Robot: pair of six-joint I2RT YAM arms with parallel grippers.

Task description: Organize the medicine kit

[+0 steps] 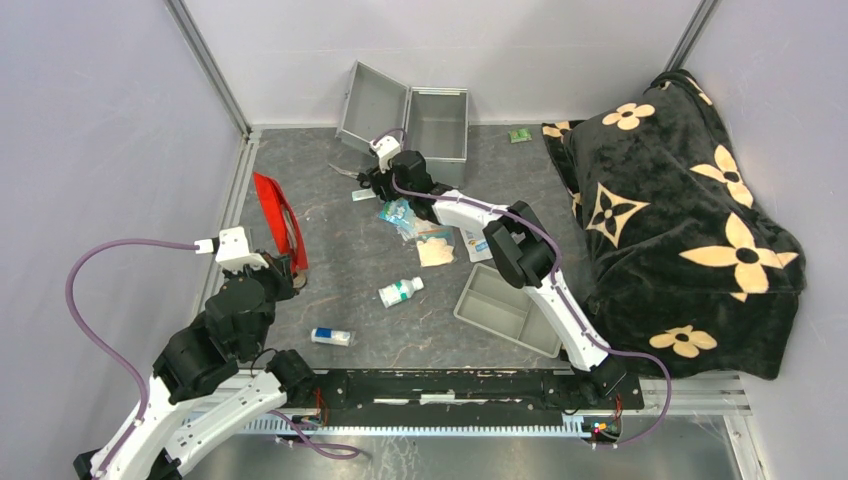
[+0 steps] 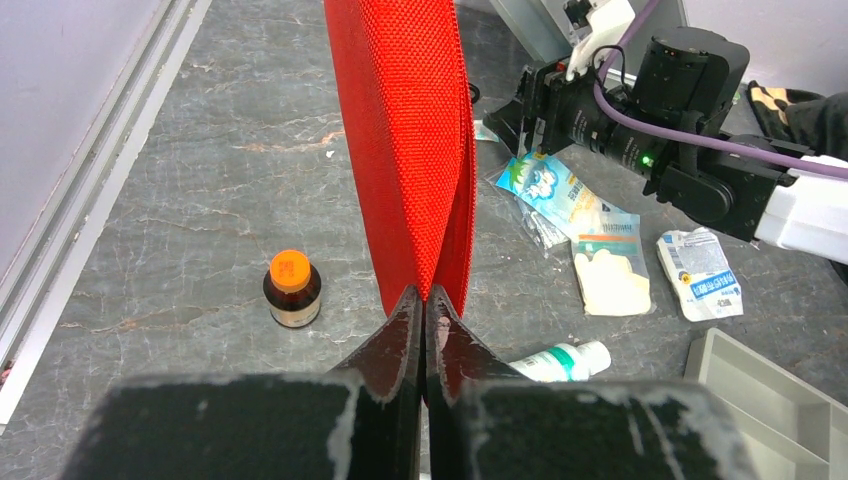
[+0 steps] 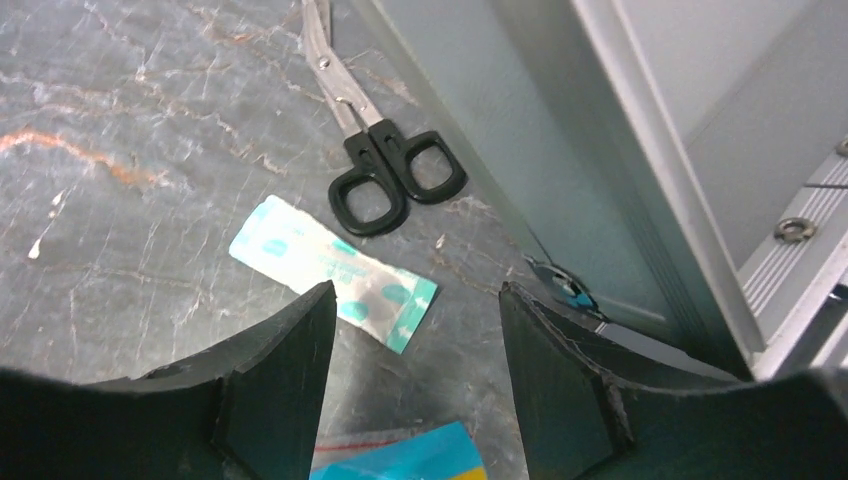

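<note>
A red cloth strap (image 2: 415, 130) hangs from my left gripper, which is shut on its lower end. In the top view the same red strap (image 1: 279, 215) stands at the left side. My right gripper is open beside the grey medicine case (image 1: 438, 125), with empty space between its fingers. Below it on the table lie a white-and-teal packet (image 3: 335, 270) and black-handled scissors (image 3: 375, 160), close to the case's lid. A blue-and-white pouch (image 2: 550, 190) lies under the right arm. The case stands open, and its compartment looks empty.
Beside the strap stands a brown bottle (image 2: 293, 290) with an orange cap. A white bottle (image 1: 401, 292), a blue-labelled bottle (image 1: 332, 337), a divided tray (image 1: 510, 310) and a beige packet (image 1: 435, 252) lie nearer the front. A dark blanket (image 1: 690, 230) fills the right.
</note>
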